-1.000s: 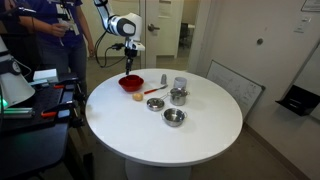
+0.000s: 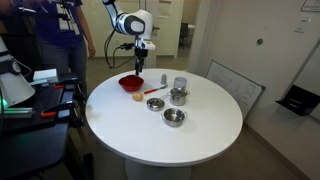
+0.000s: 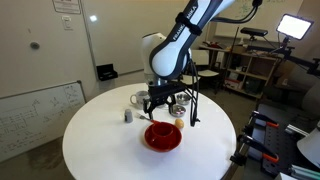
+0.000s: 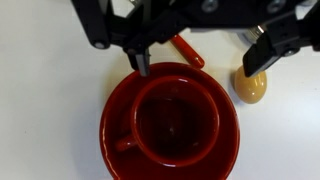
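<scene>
My gripper is open above the table, its two fingers wide apart and nothing between them. Just below it in the wrist view, a red cup (image 4: 176,120) stands inside a wider red bowl (image 4: 228,140), with the cup's handle toward the left. From the first exterior view, the gripper (image 2: 138,70) hangs over the back of the red bowl (image 2: 130,85). A brown egg (image 4: 250,86) rests on the table beside the bowl, near the right finger. The red handle (image 4: 187,51) of a utensil lies close to the bowl's rim.
Two metal bowls (image 2: 174,117), a small metal pot (image 2: 178,97), a clear jar (image 2: 180,82) and a grey shaker (image 2: 164,79) stand farther along the white round table (image 2: 205,135). The table's front part is clear. A person stands behind the left side.
In the first exterior view my arm and gripper have shifted to the right, from the bowl's left-back side toward its right-back side. The objects on the table look unmoved.
</scene>
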